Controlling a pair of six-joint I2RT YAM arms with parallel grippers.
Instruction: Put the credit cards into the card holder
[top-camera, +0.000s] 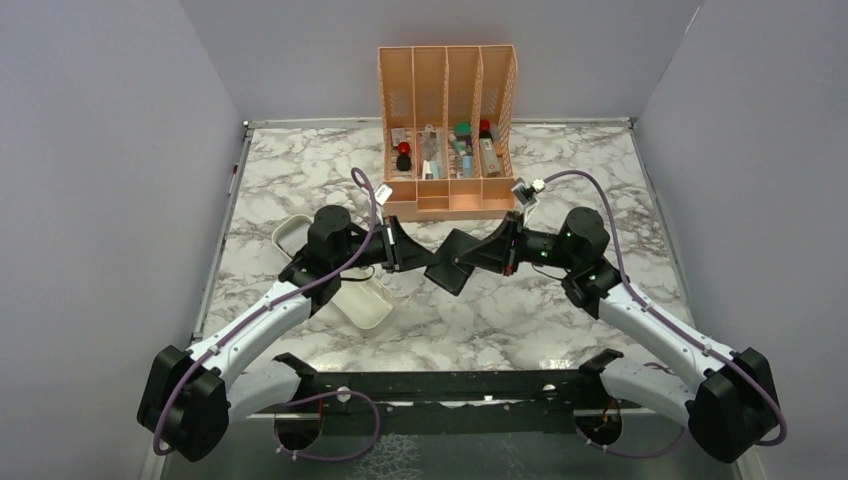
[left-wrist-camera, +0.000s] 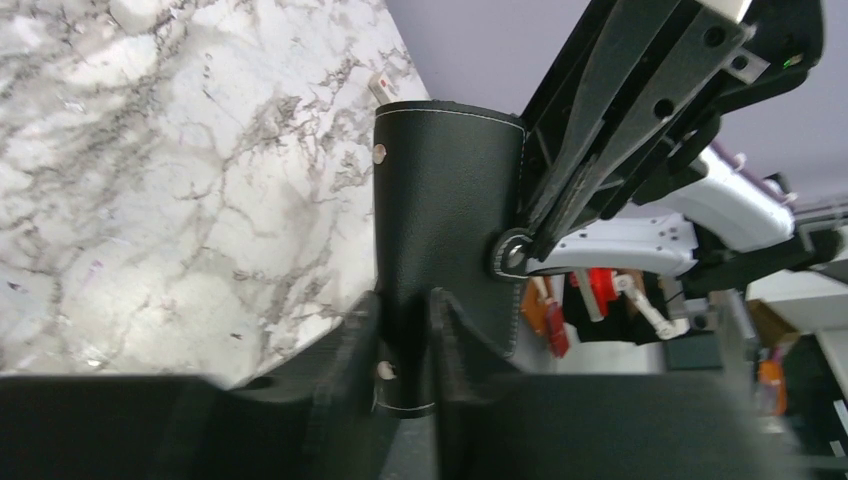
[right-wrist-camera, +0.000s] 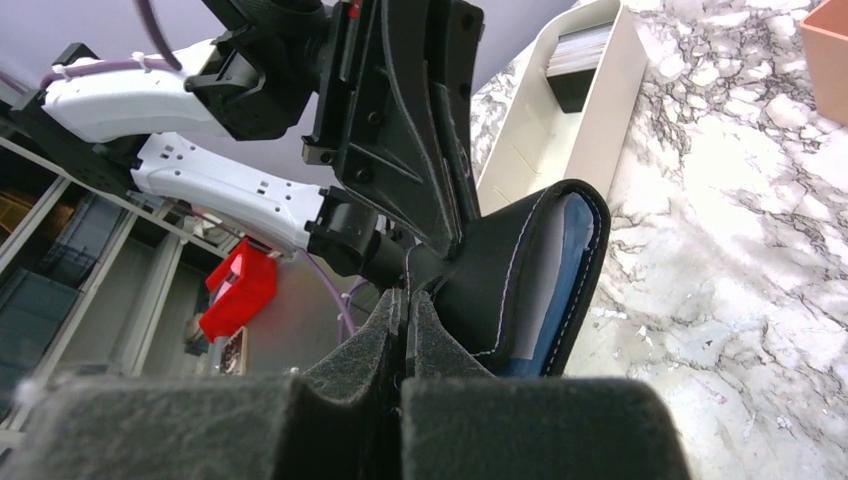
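Note:
Held up above the table, the black card holder (top-camera: 457, 262) spans the gap between my two grippers. My right gripper (top-camera: 461, 260) is shut on its edge, by the round snap (left-wrist-camera: 514, 254). At the opposite edge is my left gripper (top-camera: 432, 260), its blurred fingertips a small gap apart with the dark holder between them; whether they clamp it I cannot tell. The holder's open side (right-wrist-camera: 568, 270) shows a pale and blue layer inside. A stack of cards (right-wrist-camera: 578, 62) stands at the far end of the white tray (right-wrist-camera: 612, 110).
An orange organizer (top-camera: 447, 205) with several small items stands at the back centre. The white tray lies on the left, partly under my left arm. Bare marble shows at the front centre and on the right.

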